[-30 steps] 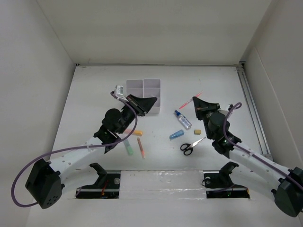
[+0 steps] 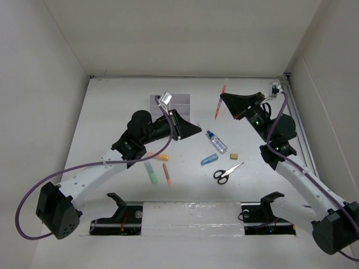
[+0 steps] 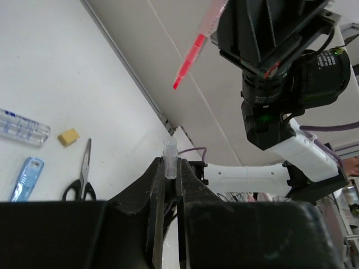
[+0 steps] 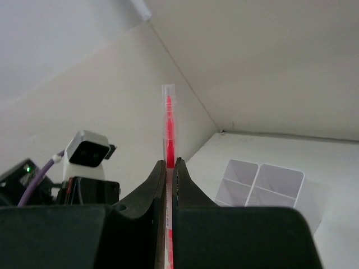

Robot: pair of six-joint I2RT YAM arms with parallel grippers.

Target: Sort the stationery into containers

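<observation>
In the top view my left gripper (image 2: 199, 128) is raised over the middle of the table, shut on a small clear, whitish cylinder (image 3: 170, 158) that sticks up from its fingertips in the left wrist view. My right gripper (image 2: 221, 96) hangs at the back right, shut on a slim red pen (image 4: 170, 129), which stands out on both sides of the fingers. A pale divided organizer (image 2: 180, 100) sits at the back, partly covered by the left arm. On the table lie a blue-capped clear bottle (image 2: 217, 142), a blue item (image 2: 210, 159), scissors (image 2: 223, 175) and a yellowish block (image 2: 234, 157).
Left of the scissors are an orange marker (image 2: 163, 158), a green one (image 2: 151, 174) and a thin orange-red pen (image 2: 166, 172). The left arm's cable passes over the orange marker's end. The table's back right and far left are bare.
My left gripper has moved right and toward the front, away from the organizer. My right gripper has moved back and left with the red pen, which now points more steeply. The lying items stay put.
</observation>
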